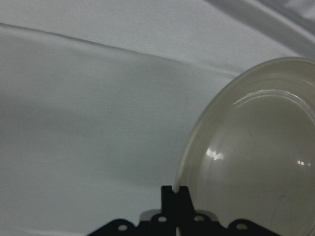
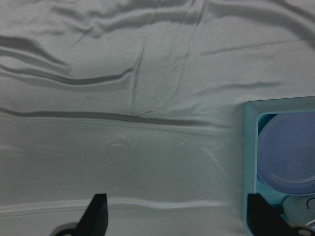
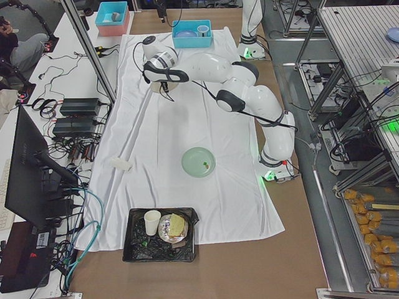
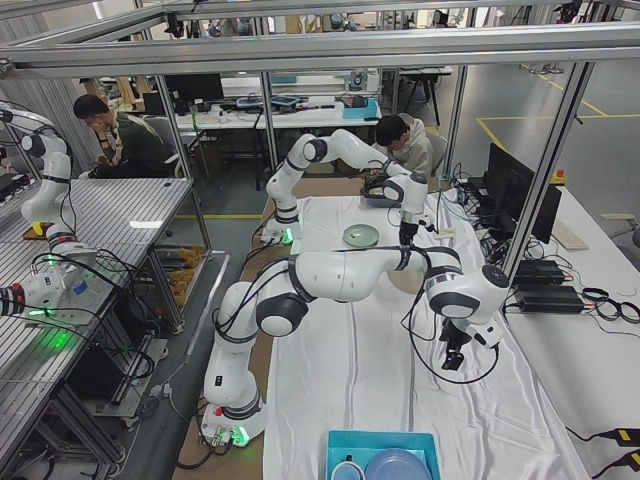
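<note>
My left gripper is shut on the rim of a pale round plate [image 1: 256, 157], which fills the right of the left wrist view; in the camera left view this plate [image 3: 156, 87] is mostly hidden behind the arm. My right gripper stands open above the cloth, with nothing between its fingers, near a blue bin [image 2: 251, 137] holding a blue plate [image 2: 288, 152] and a cup. A green plate [image 3: 198, 162] lies on the white cloth.
A black tray [image 3: 134, 243] at the near edge holds a white cup [image 3: 151, 221] and a yellow item [image 3: 176, 225] on foil. A small white object [image 3: 121, 163] lies on the cloth at the left. The middle of the cloth is largely clear.
</note>
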